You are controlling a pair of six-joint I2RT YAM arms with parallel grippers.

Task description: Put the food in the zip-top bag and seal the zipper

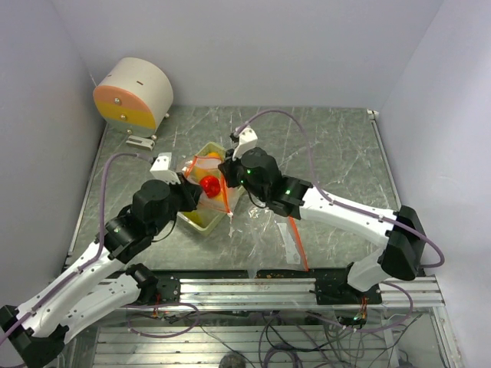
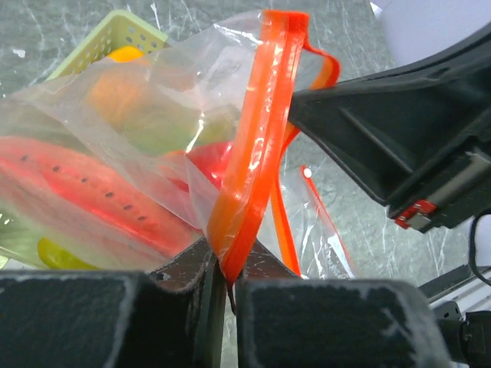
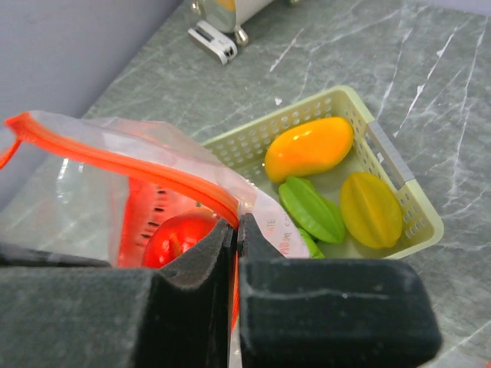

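The clear zip top bag (image 2: 257, 138) with orange edging hangs over the food basket, its mouth spread between my two grippers. My left gripper pinches one orange edge between nearly closed fingers. In the right wrist view, my right gripper is shut on the opposite orange edge. Seen through the plastic are a red round food (image 3: 180, 238) and a watermelon slice (image 2: 100, 195). An orange mango-like food (image 3: 309, 147), a green pod-shaped one (image 3: 312, 208) and a yellow one (image 3: 371, 209) lie in the basket.
The pale green basket (image 3: 337, 100) stands below the bag. Flat on the table at right is other clear plastic with an orange strip (image 1: 298, 244). A round bread-box-like container (image 1: 134, 92) stands at back left. The table's back right part is clear.
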